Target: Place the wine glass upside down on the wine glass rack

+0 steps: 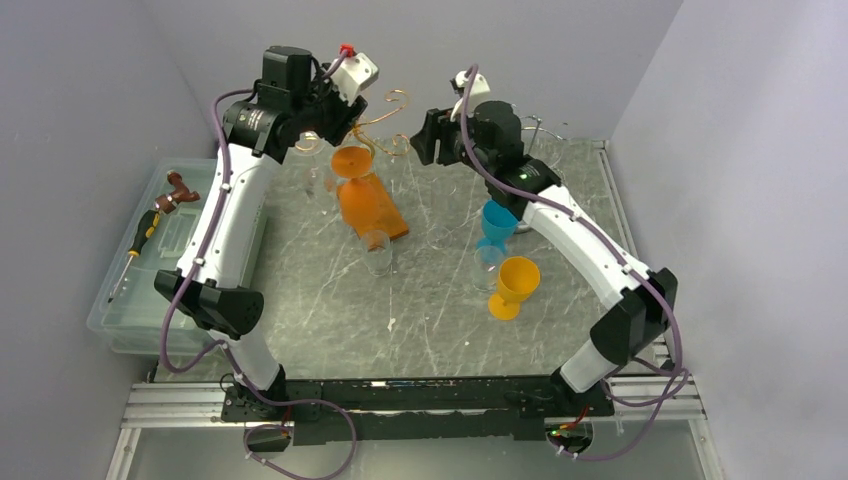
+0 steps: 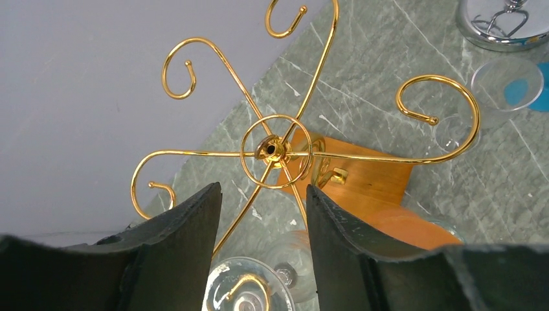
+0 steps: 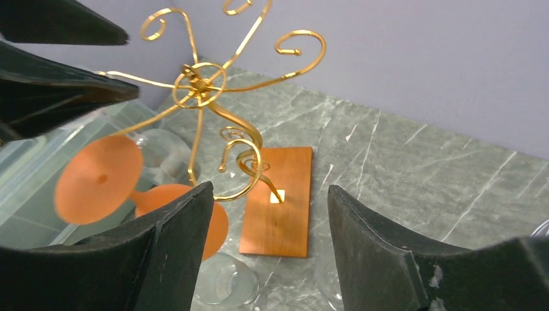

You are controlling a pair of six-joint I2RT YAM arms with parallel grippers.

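Note:
The gold wine glass rack [image 2: 362, 156] stands on a wooden base [image 3: 278, 227], its curled arms spread out. An orange wine glass [image 1: 352, 161] hangs upside down on its front side, foot uppermost. A clear glass [image 2: 248, 288] also shows beneath my left gripper. Above the rack's left part, my left gripper [image 1: 350, 120] is open, with nothing between its fingers; those fingers [image 3: 71, 97] also enter the right wrist view. To the right of the rack my right gripper [image 1: 428, 150] is open and empty, facing it.
On the table stand a clear glass [image 1: 376, 255], a blue cup [image 1: 497, 222], a yellow cup [image 1: 515, 280] and another clear glass [image 1: 487, 268]. A silver rack [image 1: 535, 130] is partly behind my right arm. A plastic bin [image 1: 110, 315] with tools sits left. The front middle is clear.

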